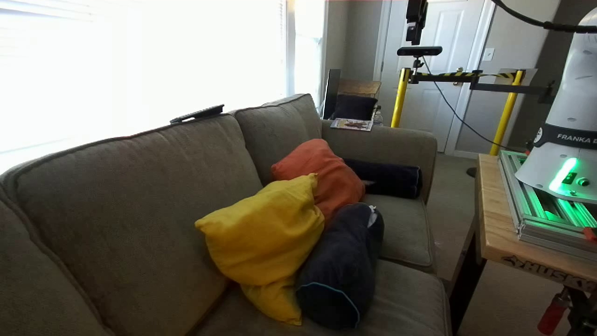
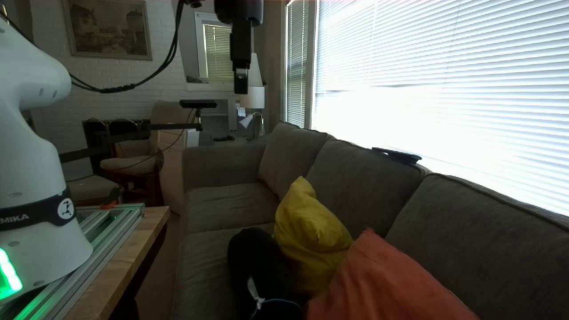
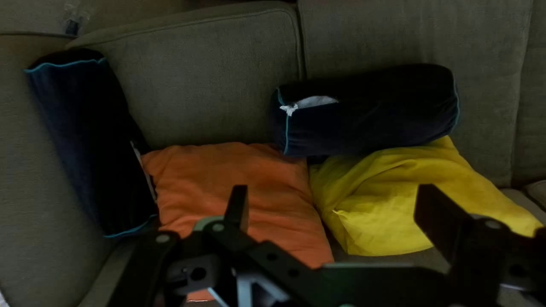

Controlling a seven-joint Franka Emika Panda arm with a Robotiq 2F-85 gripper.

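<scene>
My gripper stands open in the wrist view, its two dark fingers wide apart with nothing held between them. Exterior view 2 shows the gripper (image 2: 241,88) high above the couch, clear of everything on it. Below lie an orange pillow (image 3: 230,179) and a yellow pillow (image 3: 404,199), side by side against the backrest. A dark blue bolster (image 3: 368,115) with light blue piping touches the yellow pillow's front side. Another dark bolster (image 3: 92,148) leans by the couch arm, next to the orange pillow.
The grey-brown couch (image 1: 140,207) has bare seat at the far end in exterior view 2. A black remote-like object (image 1: 198,114) rests on the backrest top. Beside the couch is the robot's wooden bench (image 1: 503,229). A magazine (image 1: 351,124) lies on the couch arm.
</scene>
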